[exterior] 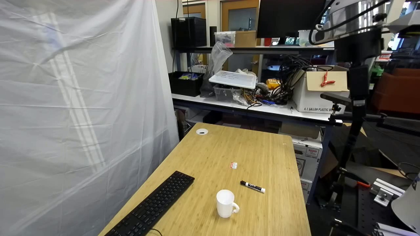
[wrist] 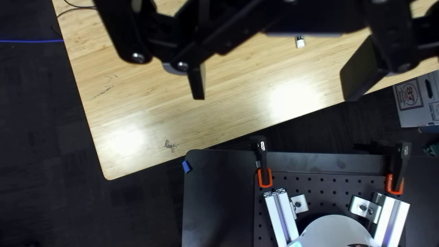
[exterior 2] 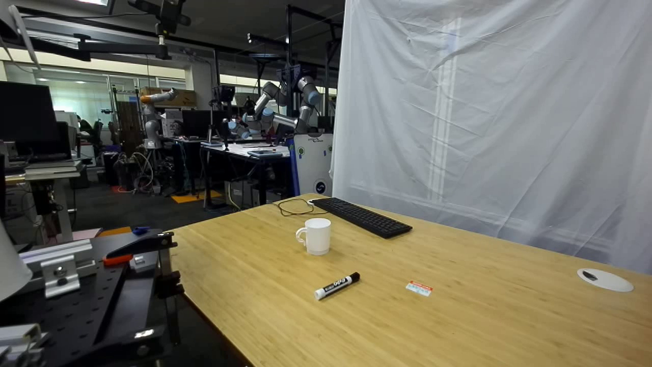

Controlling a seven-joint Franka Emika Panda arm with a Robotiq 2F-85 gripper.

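A white mug (exterior: 225,204) stands upright on the wooden table, its handle toward the right in exterior view 1. Close by lies a black-and-white marker (exterior: 253,186), capped in black at one end; exterior view 2 shows the same marker (exterior 2: 337,285) in front of the mug (exterior 2: 318,236). My gripper hangs open high over the table's near edge, its fingers (wrist: 362,68) wide apart with nothing between them. Only the white end of the marker (wrist: 300,42) peeks out beneath the gripper body in the wrist view; the mug is not visible there.
A black keyboard (exterior: 155,206) lies along the curtain side. A small red-and-white label (exterior 2: 419,288) and a round white grommet (exterior 2: 605,279) are flat on the table. Clamps (wrist: 264,162) hold the black base plate beside the table. The far half of the tabletop is mostly clear.
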